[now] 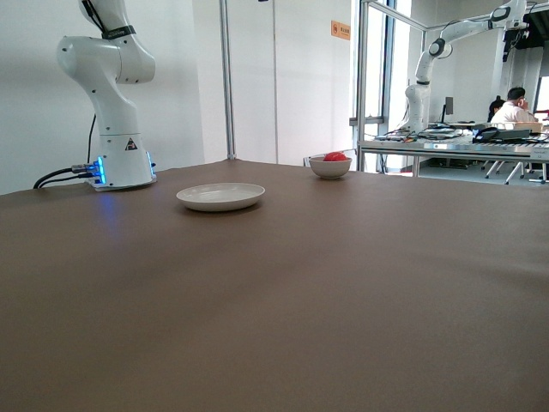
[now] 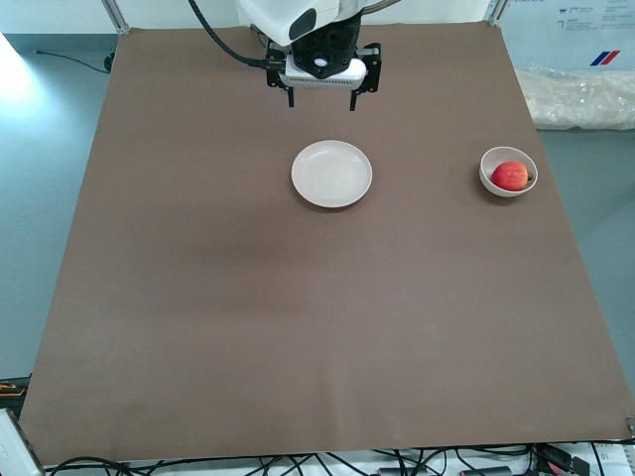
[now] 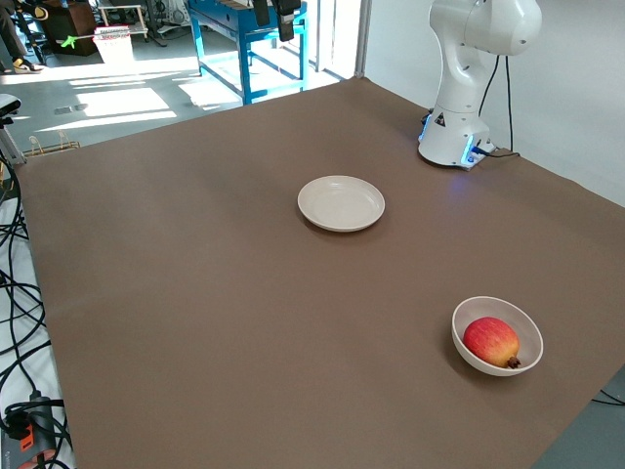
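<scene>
A white plate [image 2: 331, 174] lies mid-table in the left view, also the plate [image 1: 220, 196] in the top view and [image 3: 341, 203] in the right view. To its right a small white bowl [image 2: 490, 162] holds a red fruit [image 2: 509, 176], like a pomegranate or apple, seen as the fruit [image 3: 490, 340] in the right view. My gripper [image 2: 321, 99] hangs over the far side of the table, behind the plate and apart from it, open with nothing between its fingers.
The brown table [image 2: 317, 317] is otherwise bare, with wide free room in front of the plate. Cables [image 2: 119, 466] run along the near edge. The arm's base stands at the table's back edge.
</scene>
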